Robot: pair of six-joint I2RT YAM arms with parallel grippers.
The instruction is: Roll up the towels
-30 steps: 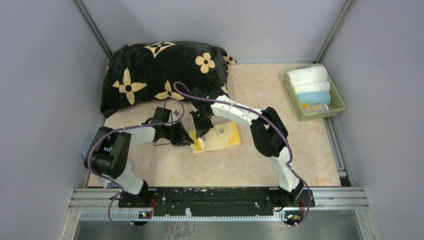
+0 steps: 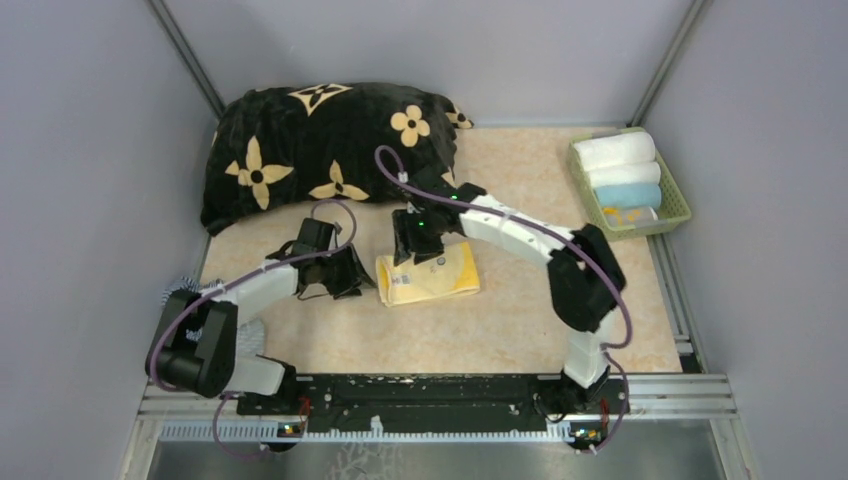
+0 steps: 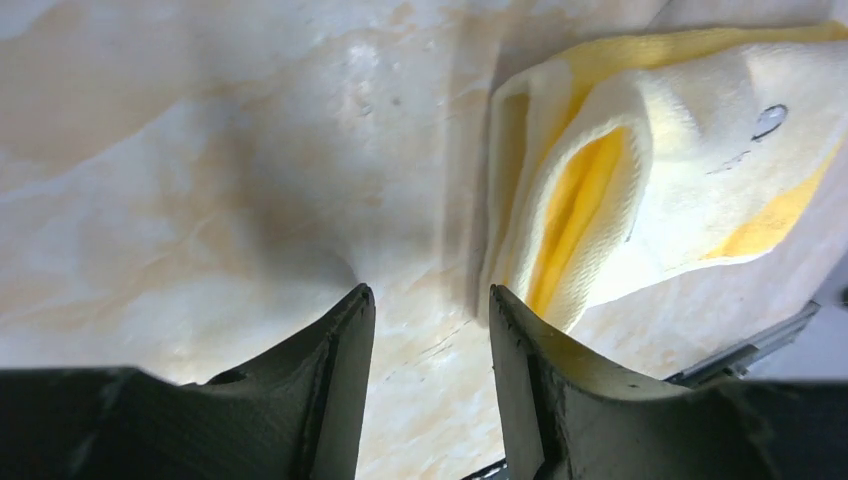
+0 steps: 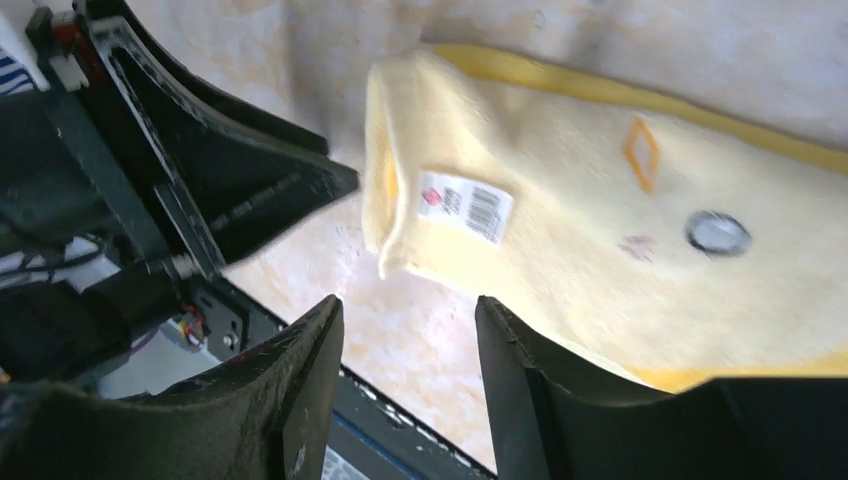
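A folded yellow-and-white towel (image 2: 440, 282) lies flat in the middle of the table, its left edge curled up in a narrow fold, seen from the side in the left wrist view (image 3: 700, 170) and from above in the right wrist view (image 4: 600, 250), where a label shows. My left gripper (image 2: 355, 285) is open just left of that edge, empty, its fingertips beside the fold (image 3: 427, 295). My right gripper (image 2: 415, 245) hangs over the towel's upper left part, fingers apart with nothing between them (image 4: 405, 310).
A dark patterned cushion (image 2: 320, 150) fills the back left. A green basket (image 2: 672, 205) with rolled towels stands at the right. Striped cloth (image 2: 250, 340) lies under the left arm. The table's front and right middle are clear (image 2: 560, 330).
My right gripper has risen off the towel's left edge and shifted slightly right, its arm blurred in motion. My left gripper has drawn back a little to the left.
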